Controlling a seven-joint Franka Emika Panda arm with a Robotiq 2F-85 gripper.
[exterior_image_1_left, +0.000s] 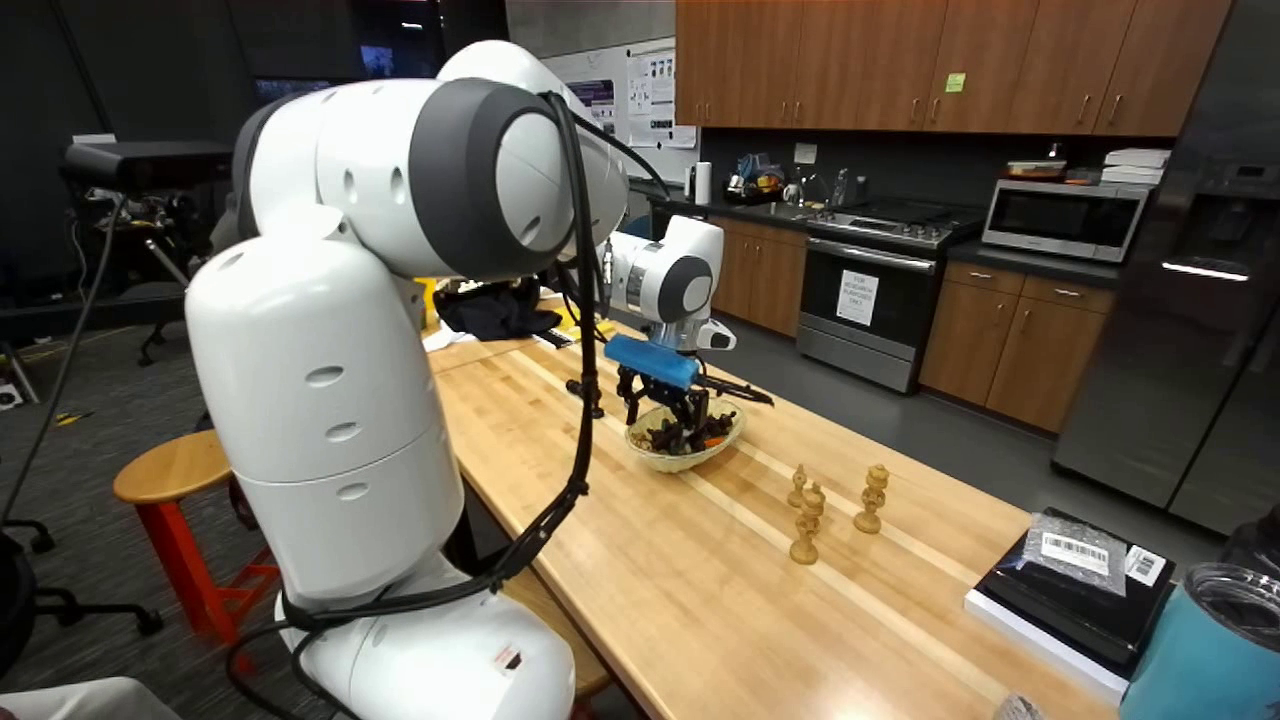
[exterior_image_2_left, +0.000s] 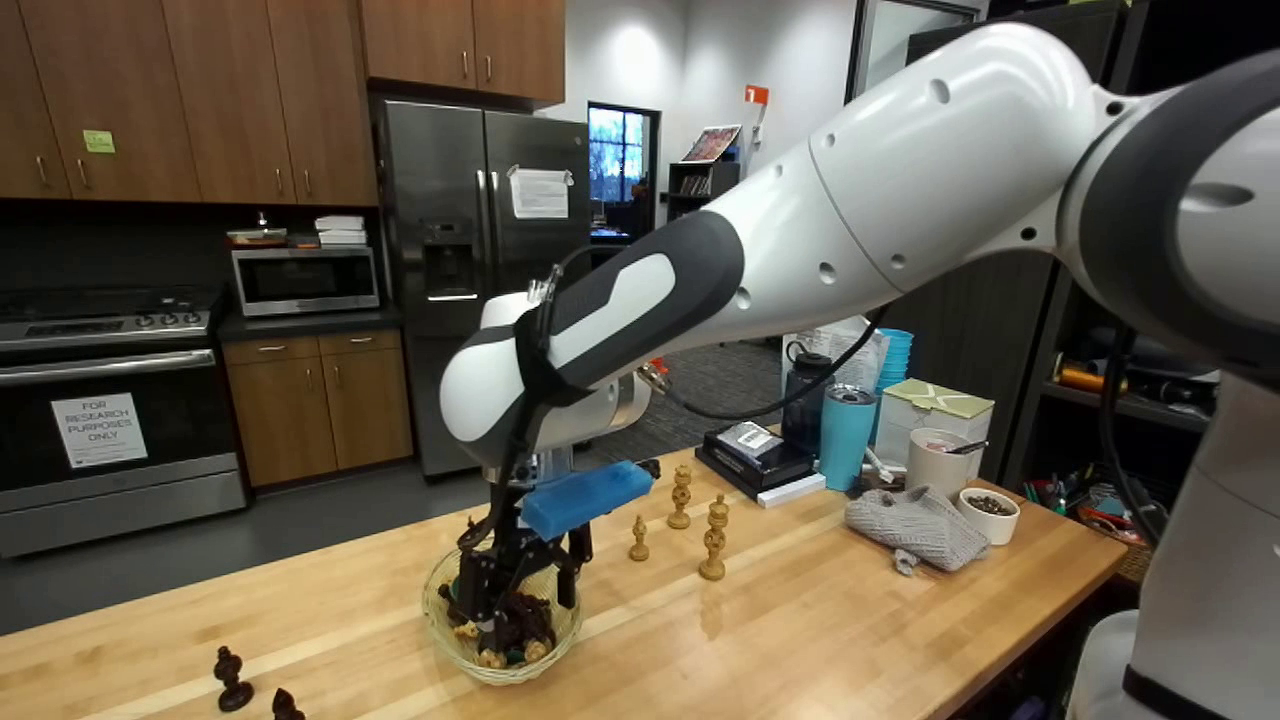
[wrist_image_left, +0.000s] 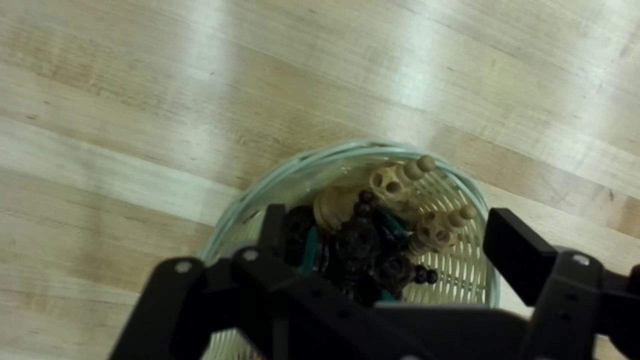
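Observation:
My gripper is open above a round woven basket, its two black fingers set wide apart over the rim area. Inside the basket lie dark chess pieces and light wooden ones, jumbled together; nothing is held. In exterior view 2 the basket sits directly under the gripper, one finger reaching down into its opening. Light chess pieces stand upright on the table to the basket's right. On the other side, dark pieces stand apart. The gripper's own body hides the lower part of the basket in the wrist view.
Beyond the light pieces lie a black box, a teal tumbler, a grey cloth and a white bowl. The wooden table has clear room in front of the basket.

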